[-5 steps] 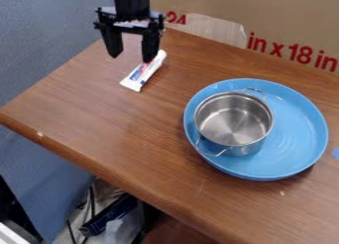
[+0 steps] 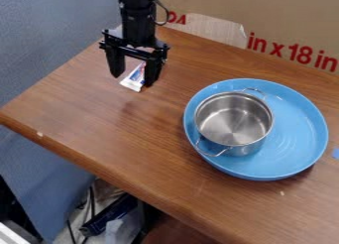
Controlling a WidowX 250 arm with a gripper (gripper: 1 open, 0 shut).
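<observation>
My black gripper (image 2: 133,69) is low at the upper left of the wooden table, open, its two fingers apart over a white tube with coloured print (image 2: 130,82). The tube lies on the table, partly hidden by the gripper; whether the fingers touch it I cannot tell.
A blue plate (image 2: 296,135) with a steel pot (image 2: 233,119) on it takes up the right of the table. The left and middle are otherwise clear. Cardboard with red lettering stands behind; the table's front edge runs diagonally at the lower left.
My gripper has come down over the white tube, which is now more covered by it. The plate and pot are unchanged.
</observation>
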